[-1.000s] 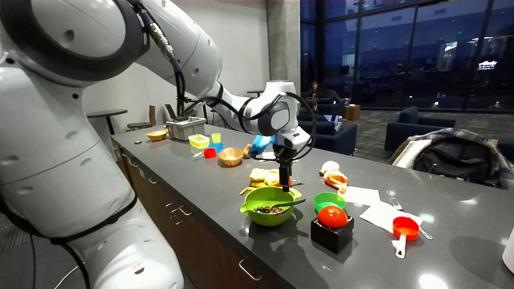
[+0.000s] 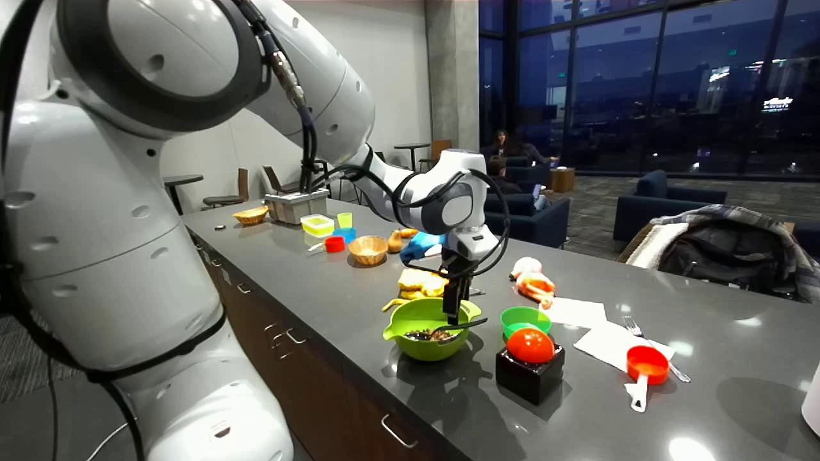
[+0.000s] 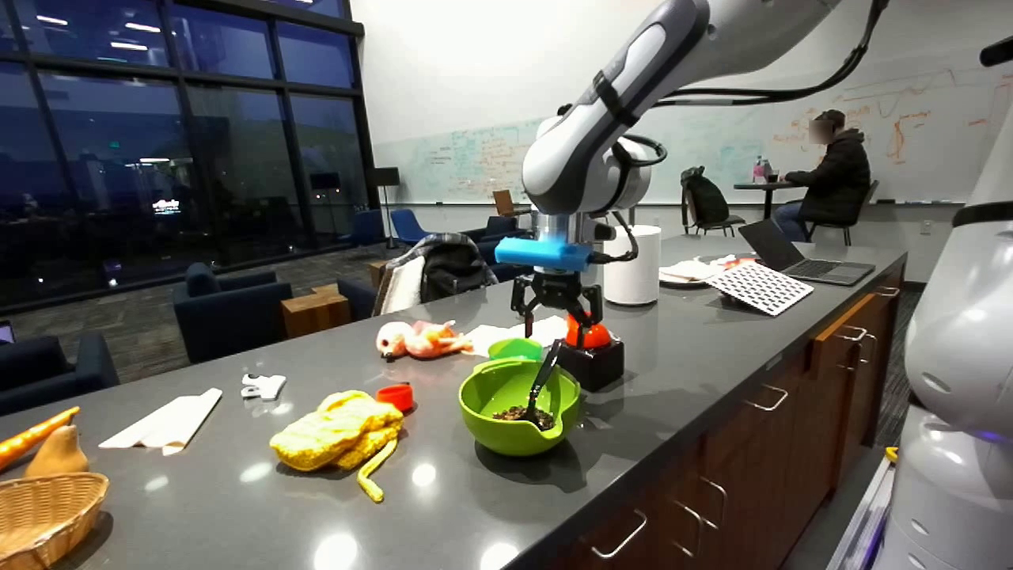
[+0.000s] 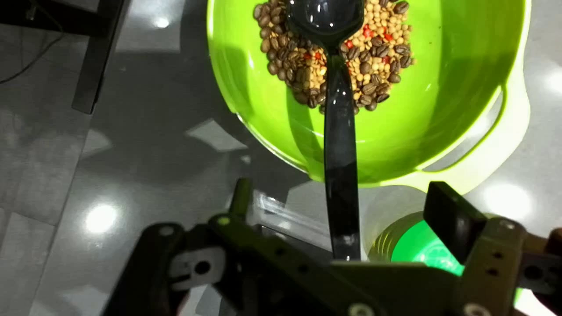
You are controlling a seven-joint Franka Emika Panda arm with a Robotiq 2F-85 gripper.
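Note:
A green mixing bowl (image 2: 424,314) holds coffee beans and other small grains (image 4: 376,58). In it rests a black spoon (image 4: 341,126), its handle leaning out over the rim (image 3: 543,375). Above the handle hangs my gripper, fingers apart. From the wrist camera, one finger (image 4: 241,197) shows on the left of the handle and the other finger (image 4: 452,218) on its right, neither touching it. Seen from the second exterior view, the gripper (image 3: 560,328) is over the spoon's upper end, close to the bowl's rim.
Close by the bowl stand a black block (image 2: 530,375) with a red ball (image 2: 530,346) on it and a green cup (image 2: 526,319). A yellow cloth-like thing (image 3: 339,432) and a plucked toy chicken (image 3: 423,339) lie nearby. The counter's front edge is near the bowl.
My gripper has come down toward the bowl and the spoon handle, the arm lowering and shifting a little. The bowl and spoon look unmoved.

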